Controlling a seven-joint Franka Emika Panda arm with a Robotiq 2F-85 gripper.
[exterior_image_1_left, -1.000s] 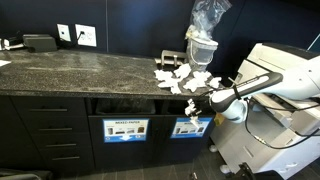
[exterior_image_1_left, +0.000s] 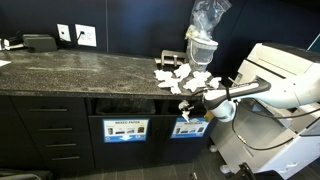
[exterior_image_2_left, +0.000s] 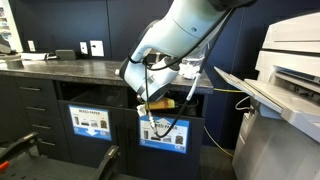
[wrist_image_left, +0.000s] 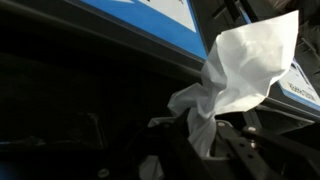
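A crumpled piece of white paper (wrist_image_left: 245, 70) fills much of the wrist view, its lower end pinched between dark fingers. My gripper is shut on that paper. In exterior view 1 the gripper (exterior_image_1_left: 187, 106) is just below the counter's front edge, by the opening above the right blue-and-white label (exterior_image_1_left: 190, 127). Exterior view 2 shows the paper (exterior_image_2_left: 143, 108) pale and small in front of that bin, partly hidden by the arm. Several more crumpled white papers (exterior_image_1_left: 182, 71) lie on the countertop above.
The dark speckled counter (exterior_image_1_left: 90, 75) overhangs the bin openings. A left bin bears a mixed paper label (exterior_image_1_left: 125, 130). A clear container (exterior_image_1_left: 202, 50) with a plastic bag stands at the back right, and a white machine (exterior_image_1_left: 265, 120) stands to the right.
The arm's wrist has shifted somewhat left, nearer the bin front. The gripper's angle has changed slightly, and the white paper stays in it. The papers on the counter look unchanged.
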